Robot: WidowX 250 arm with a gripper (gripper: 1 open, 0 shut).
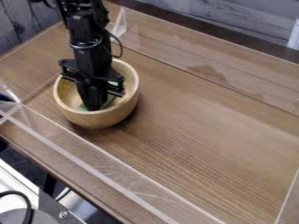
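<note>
A light wooden bowl (118,108) sits on the left part of the wooden table. My black gripper (93,98) reaches down into it from above, its lower end inside the bowl. A green object (107,103) shows in small patches behind the gripper, mostly hidden by it. Whether anything is between the fingers cannot be seen clearly.
The table is bare to the right of the bowl. A white edge strip runs along the back right. A clear plastic panel runs along the table's edge near the front left, with dark cables beyond that edge.
</note>
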